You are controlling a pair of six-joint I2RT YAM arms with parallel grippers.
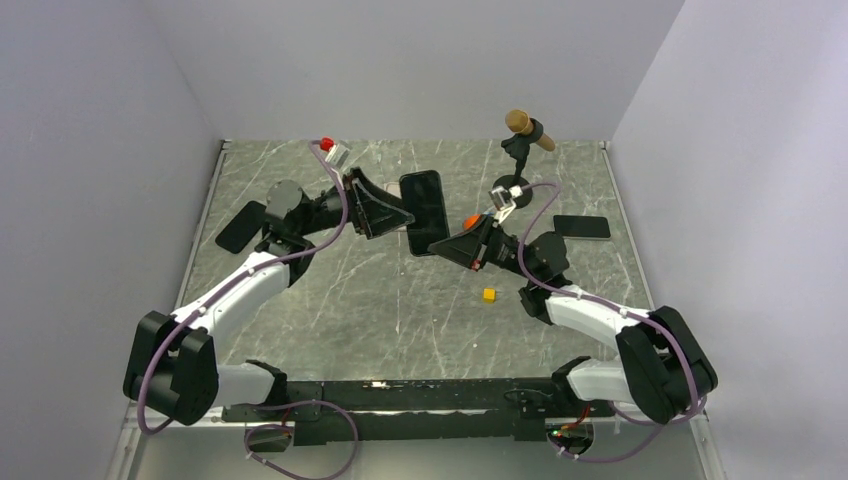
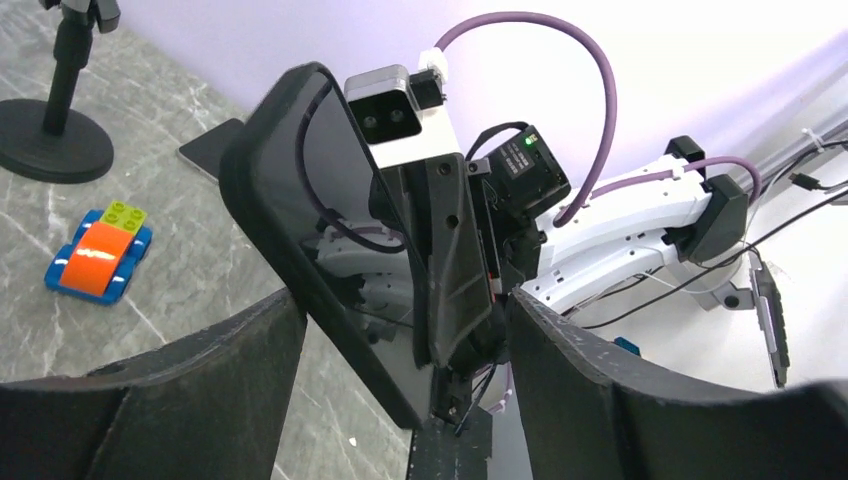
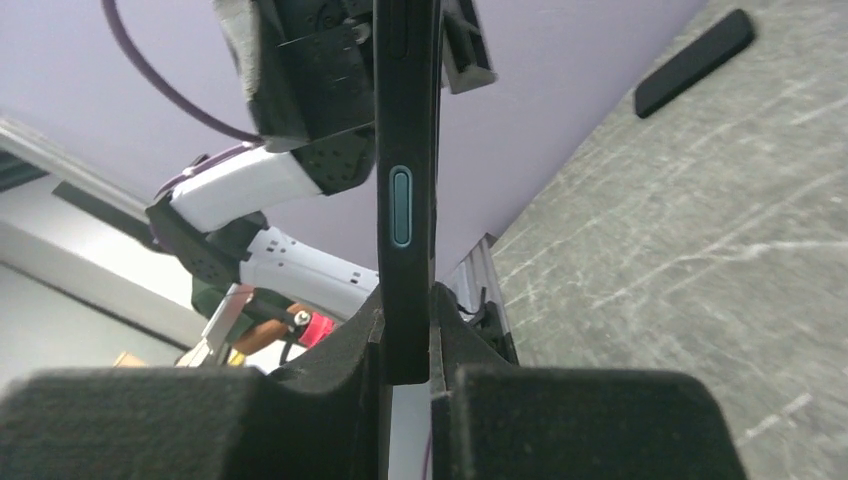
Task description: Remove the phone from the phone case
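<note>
A black cased phone (image 1: 424, 190) is held above the middle of the table, its dark face toward the top camera. My right gripper (image 1: 440, 247) is shut on its lower right edge. The right wrist view shows the phone's narrow side (image 3: 405, 290), with a teal button, pinched between the fingers. My left gripper (image 1: 408, 218) stands at the phone's left edge, fingers apart. In the left wrist view the phone (image 2: 330, 220) appears between its spread fingers; contact cannot be told. No clear gap shows between phone and case.
Dark slabs lie at the table's left (image 1: 241, 226) and right (image 1: 582, 227). A stand with a wooden-topped piece (image 1: 518, 122) is at the back right. An orange-and-blue toy (image 2: 98, 255) and a small yellow block (image 1: 489, 295) lie near the right arm. The front middle is clear.
</note>
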